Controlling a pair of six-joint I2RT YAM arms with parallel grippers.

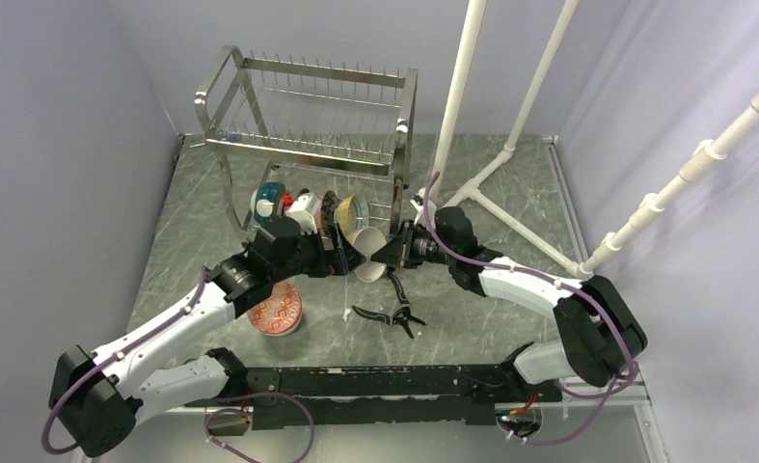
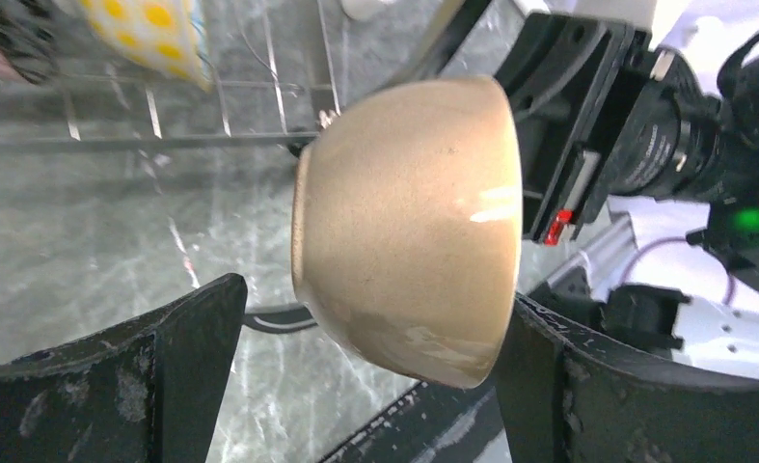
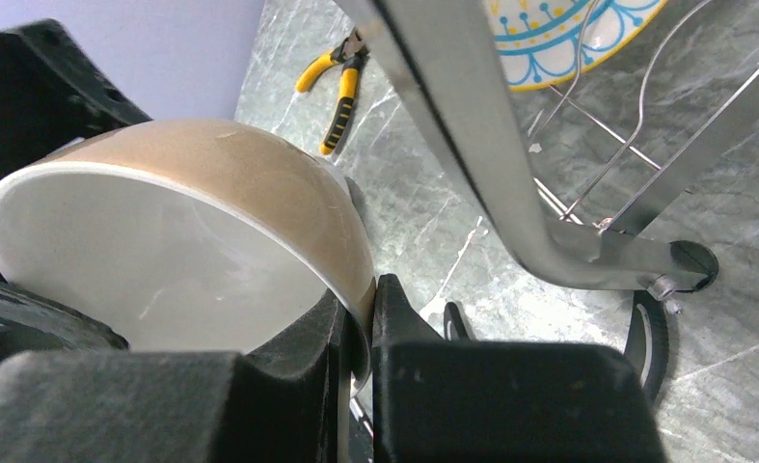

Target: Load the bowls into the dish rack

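Observation:
A cream bowl [image 1: 369, 270] is held in front of the rack by my right gripper, which is shut on its rim; the bowl's white inside faces that wrist camera. My left gripper stands open with the bowl just beyond and between its fingers. The metal dish rack [image 1: 346, 166] holds several bowls on its lower level, among them a teal bowl [image 1: 265, 203] and a yellow patterned bowl [image 1: 354, 210]. A stack with a red patterned bowl [image 1: 275, 307] on top sits on the counter at front left.
Black-handled pliers [image 1: 387, 316] lie on the counter below the held bowl. White pipes [image 1: 510, 222] stand right of the rack. The rack's metal leg [image 3: 472, 145] is close beside the bowl in the right wrist view.

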